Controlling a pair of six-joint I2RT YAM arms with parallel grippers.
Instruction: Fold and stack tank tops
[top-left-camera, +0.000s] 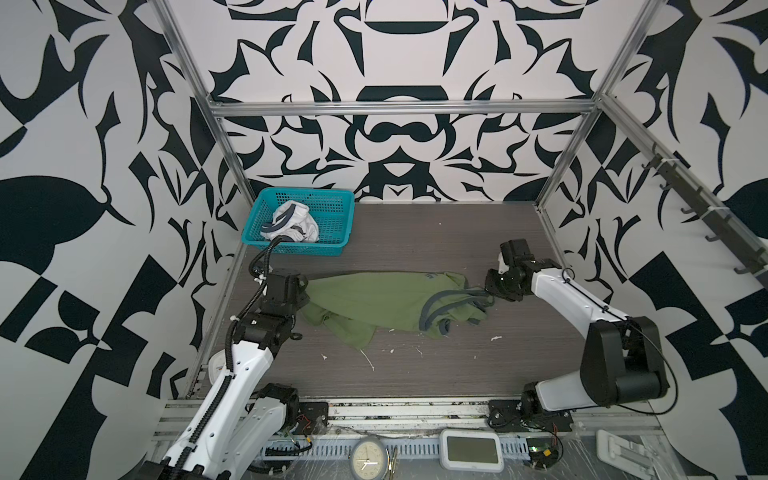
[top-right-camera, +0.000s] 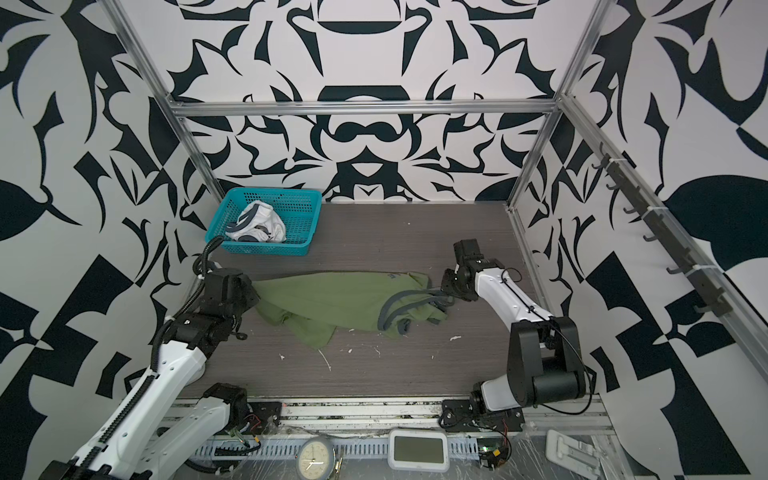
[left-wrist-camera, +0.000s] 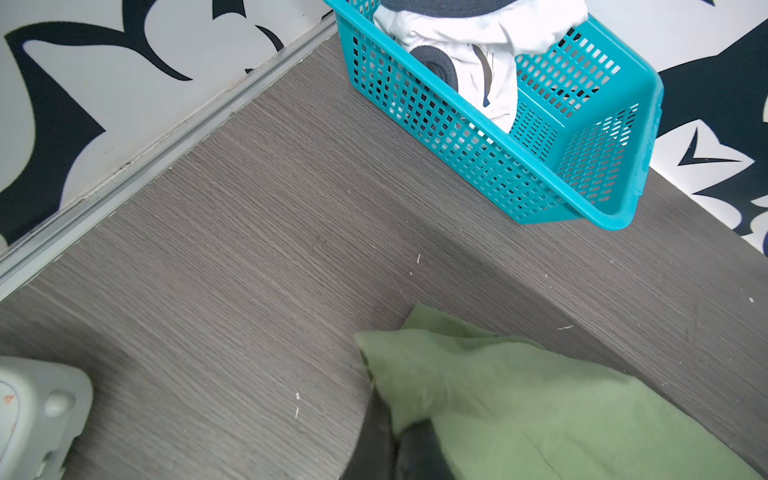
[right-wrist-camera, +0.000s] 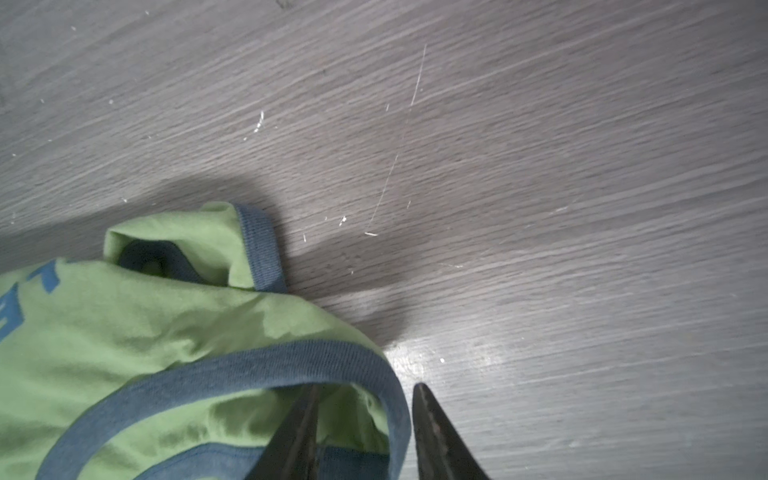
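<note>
A green tank top (top-left-camera: 376, 296) with dark grey trim lies lengthwise across the table, folded over itself, its trimmed end to the right. My left gripper is shut on the green fabric at the left end, which drapes over its fingertips in the left wrist view. My right gripper stands open at the trimmed right end, with a band of trim below and between its fingertips.
A teal basket (top-left-camera: 340, 216) holding white garments (top-left-camera: 292, 224) stands at the back left. The table (top-left-camera: 440, 232) is clear at the back right and along the front, apart from small pale scraps and a white device at the front left.
</note>
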